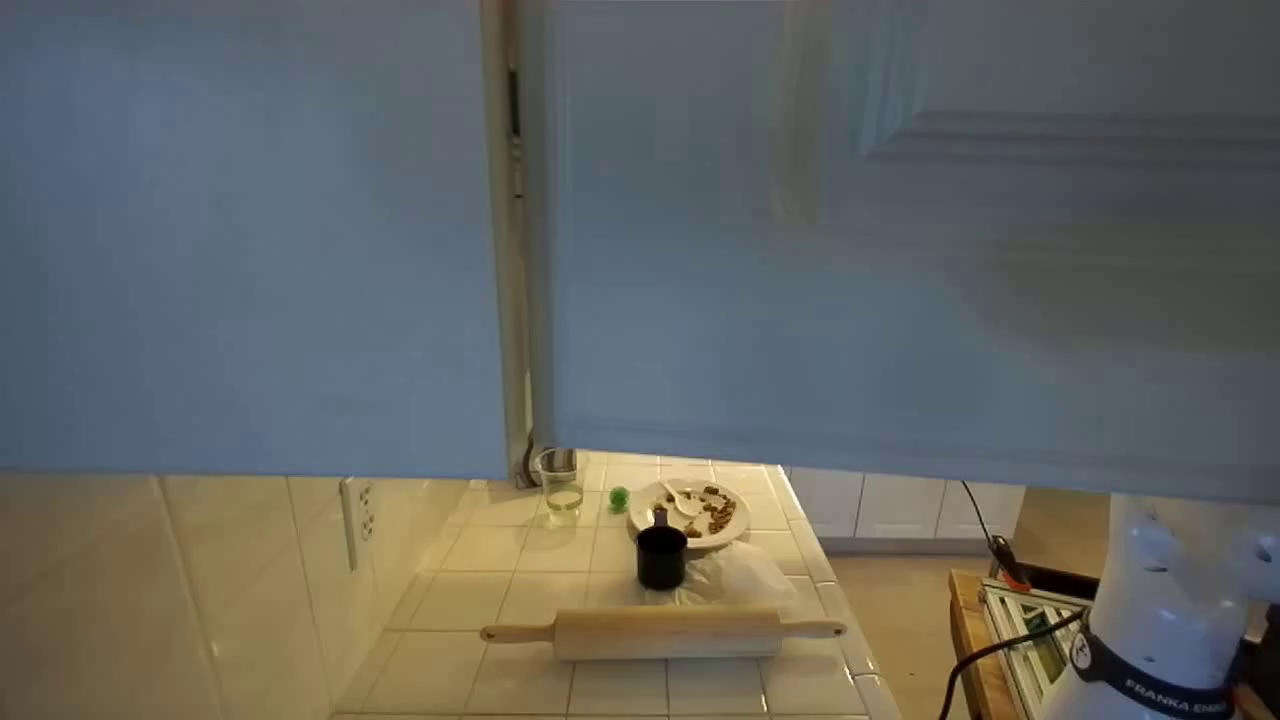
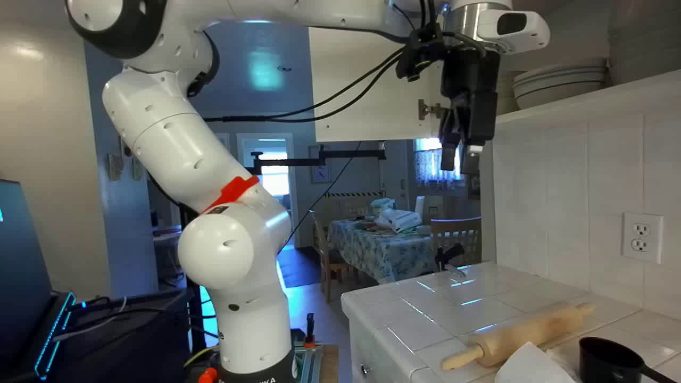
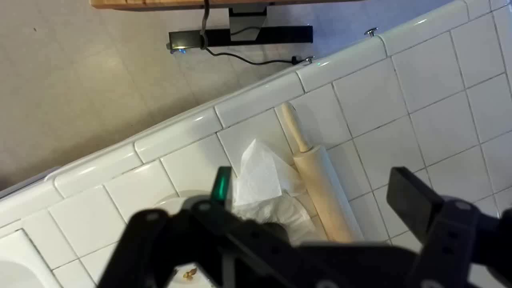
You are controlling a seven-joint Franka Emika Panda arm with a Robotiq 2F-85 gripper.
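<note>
My gripper (image 2: 461,159) hangs fingers-down, high above the tiled counter, near the open cabinet door. In the wrist view its fingers (image 3: 413,204) stand wide apart with nothing held between them. Below, a wooden rolling pin (image 1: 667,634) lies across the counter. A black cup with a handle (image 1: 662,559) stands behind it in exterior view 1, close to a crumpled white paper (image 3: 259,180). Further back, a white plate (image 1: 734,535) carries brown pieces and a white spoon (image 1: 683,500). A clear glass (image 1: 560,490) and a small green object (image 1: 618,498) are left of the plate.
Cabinet doors (image 1: 912,300) fill the upper part of exterior view 1. Stacked plates (image 2: 560,83) sit on the shelf right of my gripper. A sink (image 3: 21,264) lies at the wrist view's lower left. Bare tiles (image 3: 398,139) extend beyond the rolling pin.
</note>
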